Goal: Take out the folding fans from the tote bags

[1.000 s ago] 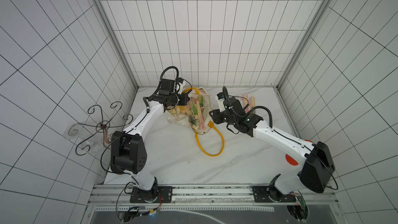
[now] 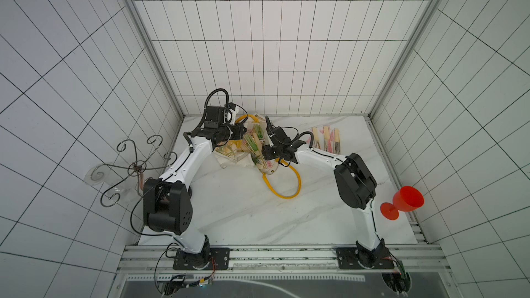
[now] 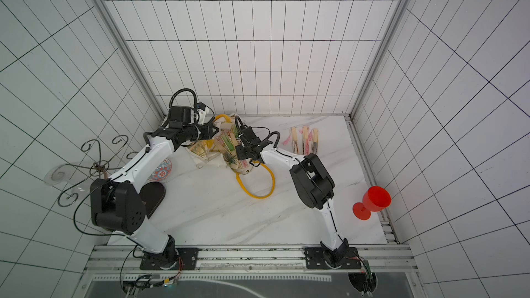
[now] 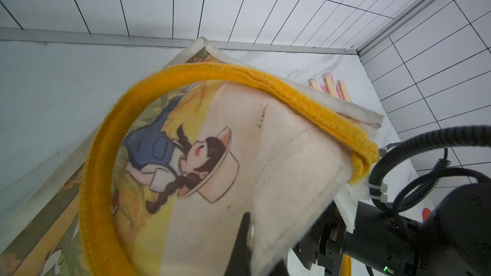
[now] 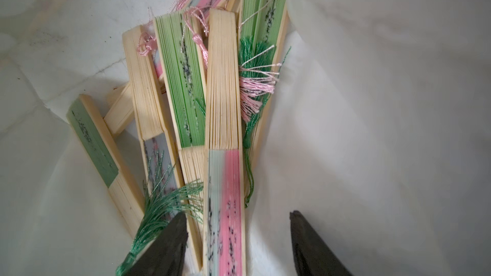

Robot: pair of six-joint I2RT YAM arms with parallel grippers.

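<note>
A pale tote bag (image 4: 240,117) with yellow handles and a printed girl lies mouth open at the back left. My left gripper is shut on a fold of its rim; one finger is behind the cloth. Several folding fans (image 5: 181,87) with green and pink tassels lie inside, some overlapping. Within the bag's mouth my right gripper stands open. Between and beyond its fingertips lies a pink-and-grey fan (image 5: 224,199), not gripped. Three fans (image 2: 326,139) rest on the table at the back right.
A red goblet (image 2: 407,198) stands at the right edge. At the left stands a curled metal holder (image 2: 135,168). A yellow handle (image 2: 299,185) loops over the table in front of the bag. The front middle is bare.
My right gripper has moved left, from beside the bag to over the fans in it. The left gripper and the bag have shifted slightly left, and the front handle has moved a little.
</note>
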